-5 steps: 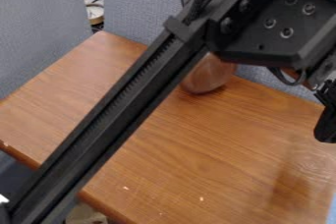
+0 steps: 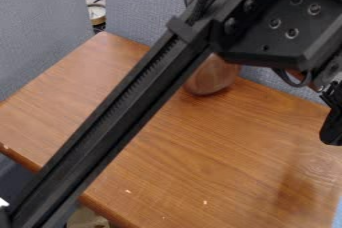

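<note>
A brownish rounded object (image 2: 211, 77), perhaps a bowl, rests at the back of the wooden table (image 2: 201, 162), partly hidden behind my black arm, which crosses the view diagonally from lower left to upper right. At the right edge, dark parts at the end of the arm (image 2: 330, 122) hang over the table, cut off by the frame. Whether the gripper's fingers are open or shut does not show.
Grey padded panels (image 2: 40, 52) border the table at the left and back. The table's middle and right are bare, with a pale blue strip at the lower right edge.
</note>
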